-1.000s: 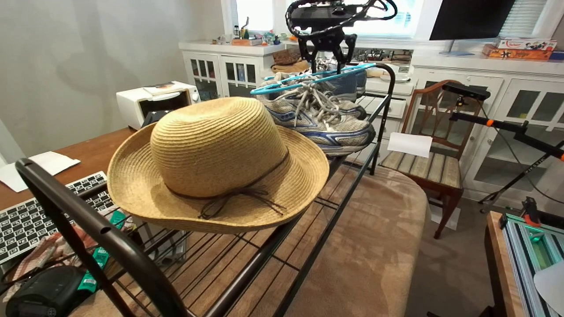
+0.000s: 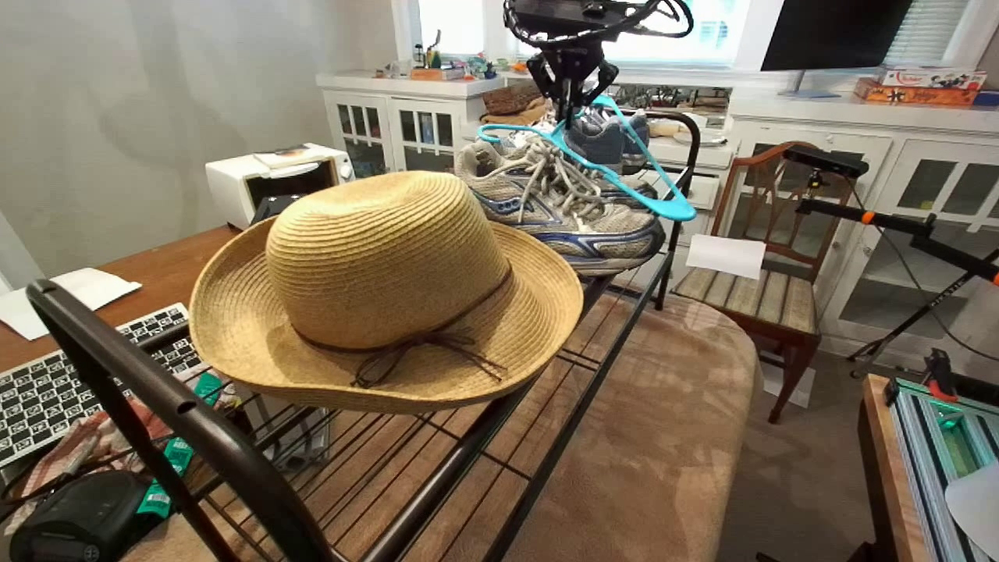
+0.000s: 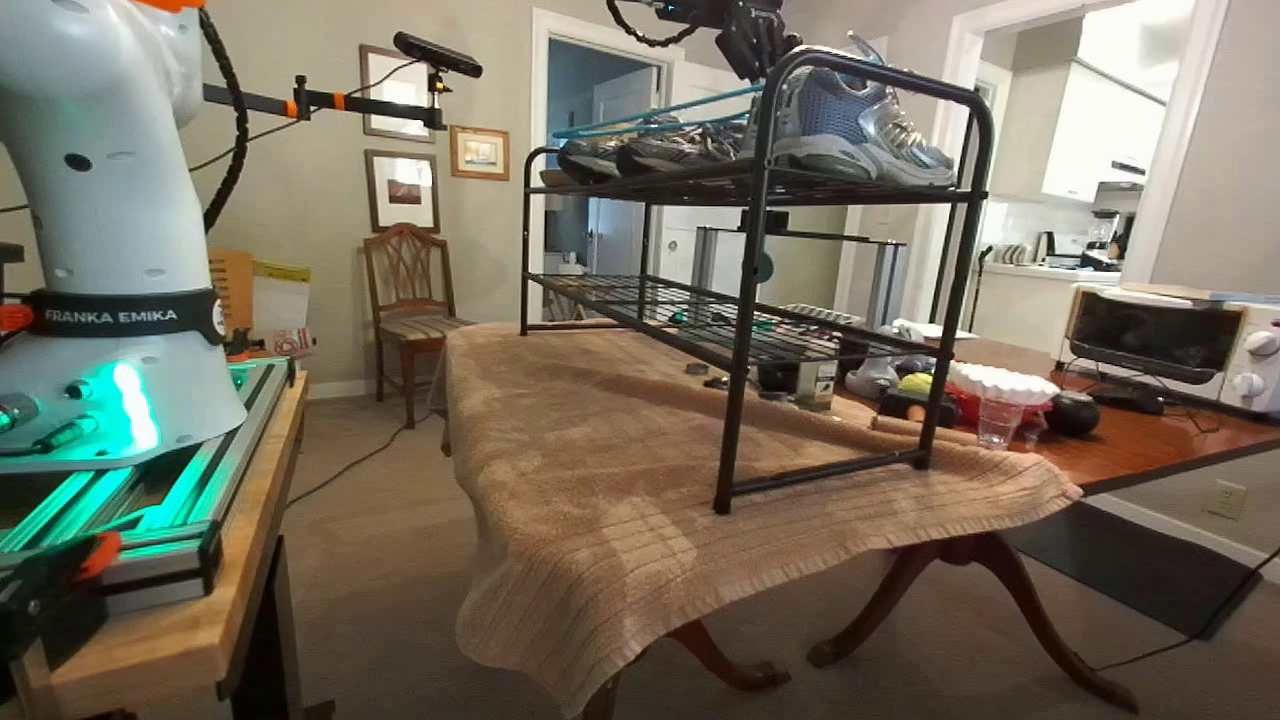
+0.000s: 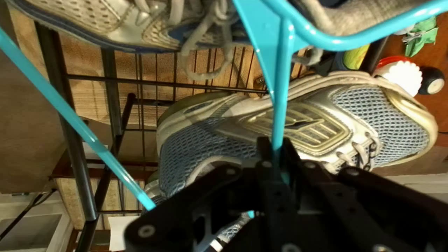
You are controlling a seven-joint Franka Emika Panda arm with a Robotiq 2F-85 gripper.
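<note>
A turquoise plastic hanger [image 2: 676,208] slants over the sneakers at the far end of the rack in exterior view 1. My gripper [image 2: 567,114] points down there, shut on part of the hanger. In the wrist view the fingertips of the gripper pinch a narrow turquoise bar of the hanger [image 4: 282,75], and its long arm runs down the left side. Below lie a grey-blue mesh sneaker [image 4: 294,126] and a laced sneaker [image 4: 126,25]. From exterior view 2, the hanger [image 3: 660,116] appears as thin lines above the shoes; the fingertips are hidden behind the rack's end.
A straw hat [image 2: 384,281] occupies the near end of the black wire rack [image 2: 487,421]. The rack's lower shelf [image 3: 672,314] looks mostly bare. A brown towel [image 3: 576,456] covers the table under it. Rack end bars rise above the top shelf.
The gripper's fingers have closed onto the hanger. The hanger, lying nearly flat before, now tilts, its right corner lower and nearer the camera.
</note>
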